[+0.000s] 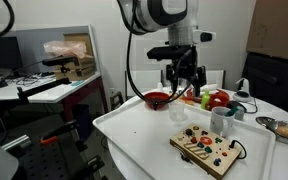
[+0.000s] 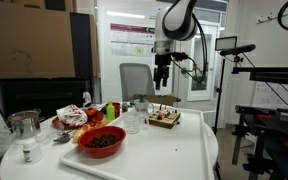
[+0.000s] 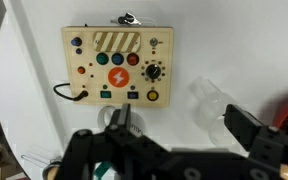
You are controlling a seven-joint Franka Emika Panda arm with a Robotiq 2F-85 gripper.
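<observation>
My gripper [image 1: 186, 92] hangs in the air above the white table, its fingers spread, nothing between them. From the wrist view, the open fingers [image 3: 83, 145] reach in from the bottom edge. Beyond them lies a wooden board [image 3: 118, 70] with coloured knobs, switches and buttons, a black cable at its left. A clear container [image 3: 209, 105] shows right of the board, apart from the fingers. The red bowl [image 2: 104, 142], full of small dark pieces, stands farther off; the wrist view catches only its edge. A white mug [image 1: 222, 122] is behind the board in exterior view 1.
Several colourful items [image 1: 206, 98] crowd the table's back. A metal pan [image 1: 284, 130] sits at the far right. Bare white table [image 1: 134, 127] lies left of the board. In exterior view 2, a metal pot [image 2: 24, 124] and a small white bottle [image 2: 31, 151] stand at the left.
</observation>
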